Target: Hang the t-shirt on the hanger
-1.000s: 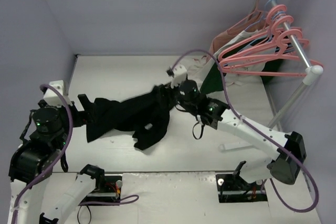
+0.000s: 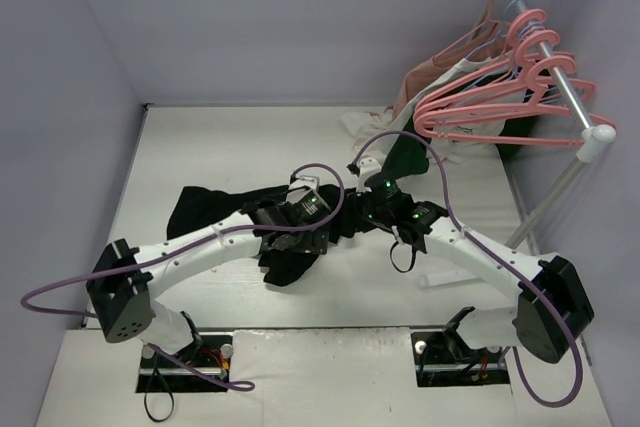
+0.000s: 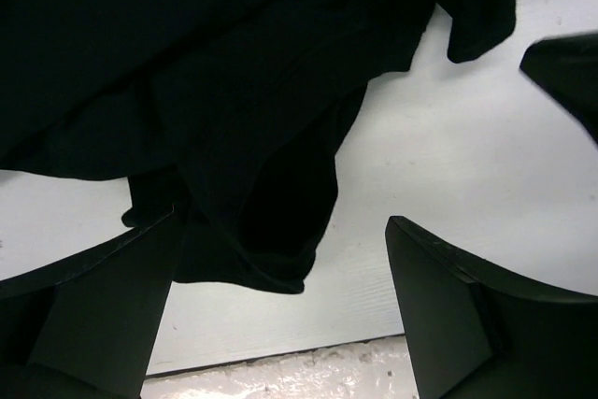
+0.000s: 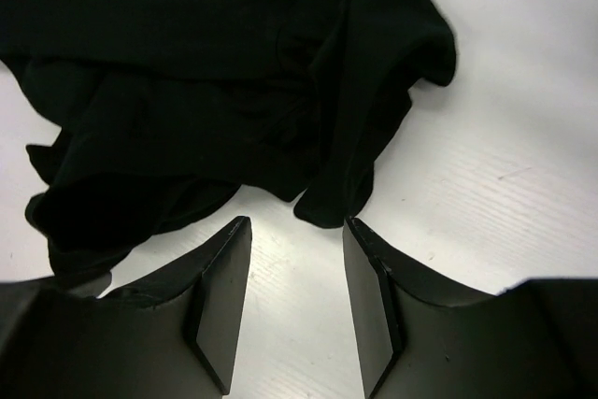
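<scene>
The black t-shirt lies crumpled on the white table, its middle covered by my left arm in the top view. In the left wrist view, my left gripper is open above a loose flap of the t-shirt, with no cloth visibly pinched. My right gripper also stands open, its fingertips near the front edge of the t-shirt at its right end. Several pink hangers hang from the rack at the right; none is seen in or under the t-shirt.
The metal rack rail slants along the right side, with pink, white and dark green garments hanging low beside the right arm. Both grippers are close together at mid-table. Bare table shows behind the t-shirt.
My left arm has swung in from the far left to over the t-shirt's middle. The right gripper has shifted a little right and toward the front.
</scene>
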